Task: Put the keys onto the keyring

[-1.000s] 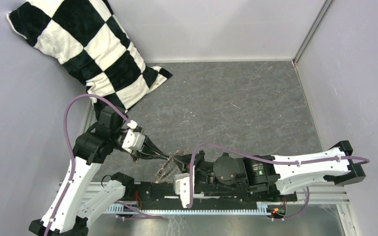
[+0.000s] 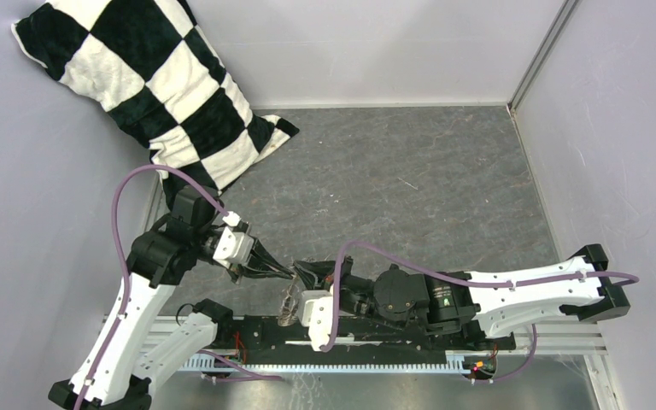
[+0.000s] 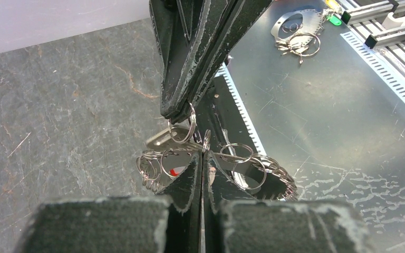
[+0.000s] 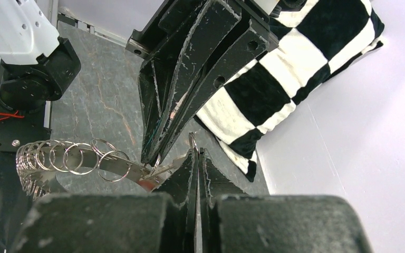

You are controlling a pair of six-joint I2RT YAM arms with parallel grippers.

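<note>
A flat metal loop (image 3: 289, 184), strung with several small wire rings (image 4: 74, 158), hangs at the tips of both grippers. In the left wrist view, my left gripper is shut on a thin wire ring (image 3: 206, 138) standing up between its tips. Just beyond, the right gripper has another small ring (image 3: 193, 122) at its tips. The right wrist view shows my right gripper shut on that thin ring (image 4: 192, 139); the left gripper is close by. A flat metal piece (image 3: 161, 138) lies by the rings; how it joins them, I cannot tell.
On the metal surface lies another metal piece with rings (image 3: 300, 39). A checkered cushion (image 2: 171, 85) leans at the back left. The grey floor (image 2: 393, 179) behind the arms is clear. A black rail (image 2: 376, 342) runs along the front.
The hanging loop has turned and looks narrower from above. My right gripper has shifted slightly; the left arm stays in nearly the same place.
</note>
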